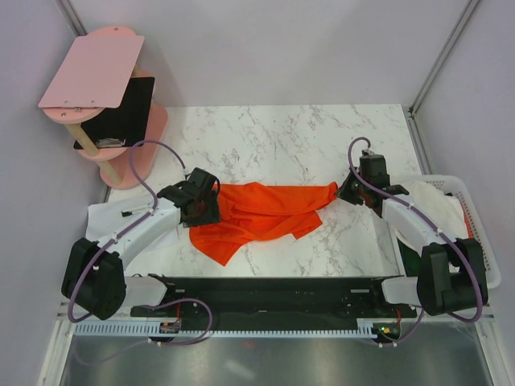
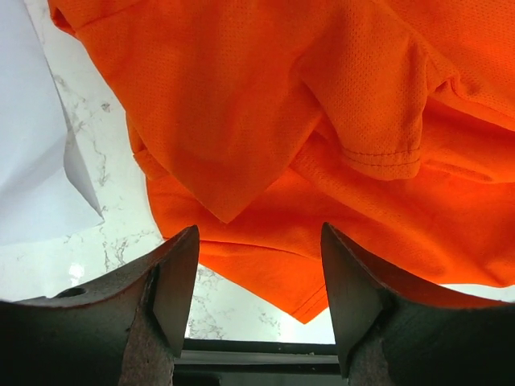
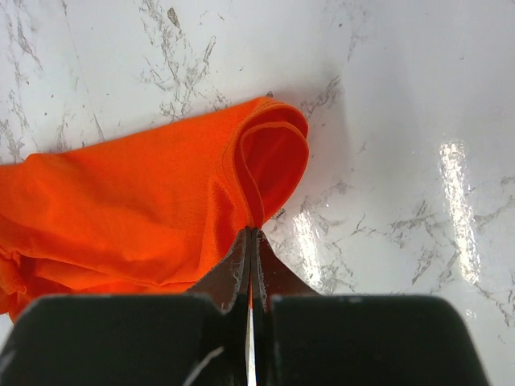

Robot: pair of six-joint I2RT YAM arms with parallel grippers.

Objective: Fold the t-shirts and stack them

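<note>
An orange t-shirt [image 1: 273, 201] lies crumpled and partly spread across the middle of the table. Over its left end is my left gripper, its fingers well apart, with shirt folds and a hemmed sleeve [image 2: 382, 153] beneath and nothing between them. At the shirt's right end, my right gripper is closed with its tips at the edge of a curled fold [image 3: 269, 153]; the thin orange edge runs into the tips. In the top view the left arm hides part of the shirt.
White cloth or paper [image 1: 153, 233] lies at the left. A white basket [image 1: 489, 265] with white and orange cloth stands at the right. A pink stand [image 1: 157, 125] fills the back left. Bare marble lies behind the shirt.
</note>
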